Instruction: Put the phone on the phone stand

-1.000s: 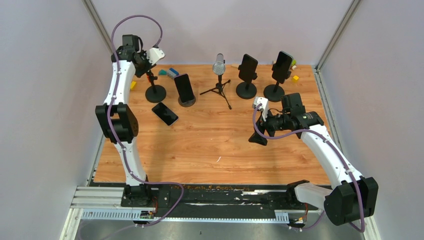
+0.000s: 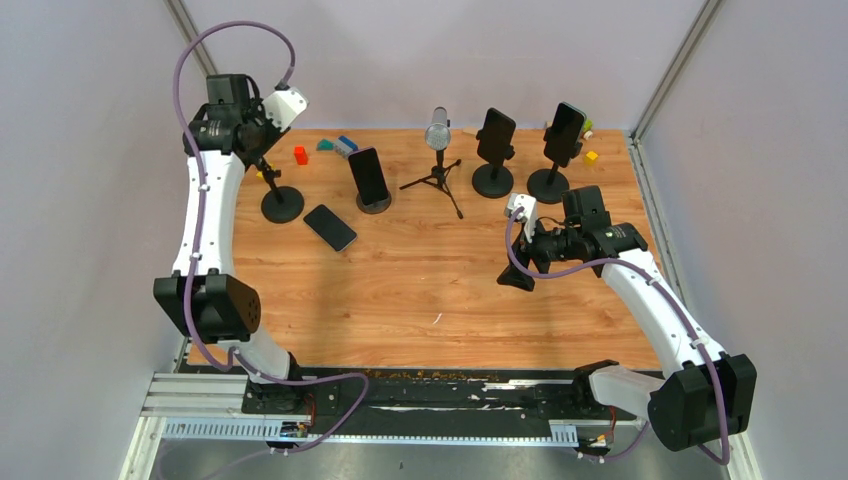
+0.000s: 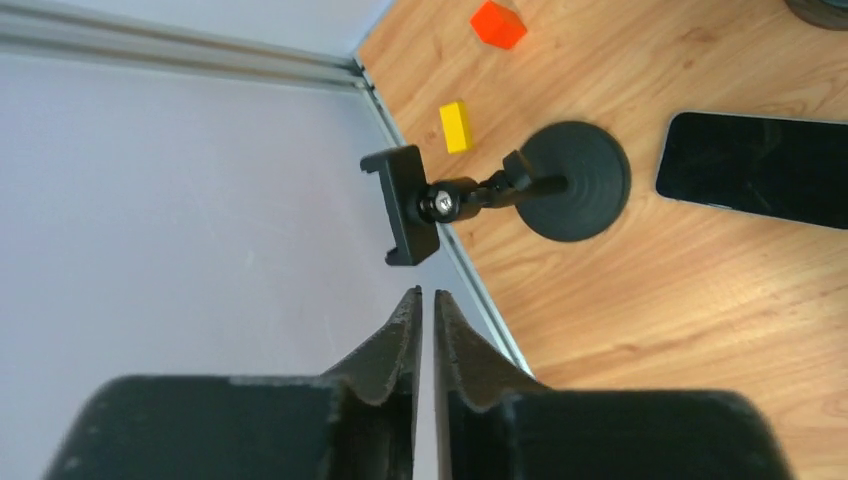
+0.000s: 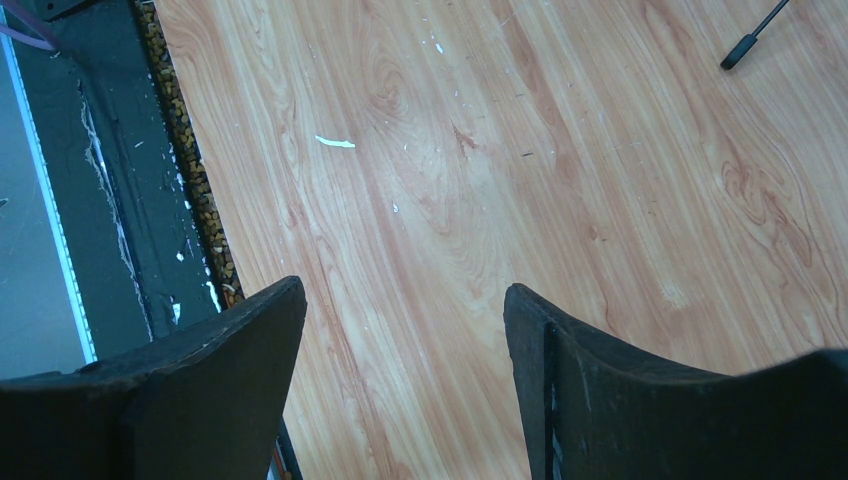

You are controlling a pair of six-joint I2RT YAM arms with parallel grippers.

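Observation:
An empty black phone stand (image 3: 404, 205) on a round base (image 2: 283, 208) stands at the table's left, beneath my raised left gripper. That gripper's two fingers show close together below the stand's clamp in the left wrist view, with nothing seen between them. A dark phone (image 2: 330, 228) lies flat to the right of that base. My right gripper is open over bare table at the right, with nothing between its fingers.
A phone on a stand (image 2: 369, 175), a microphone tripod (image 2: 439, 173) and two stands holding phones (image 2: 494, 136) line the back, with small coloured blocks (image 2: 300, 155). The front middle of the table (image 2: 420, 310) is clear.
My left arm has moved left and toward the front. The empty stand's base has shifted left and slightly toward the front. The right arm has not moved.

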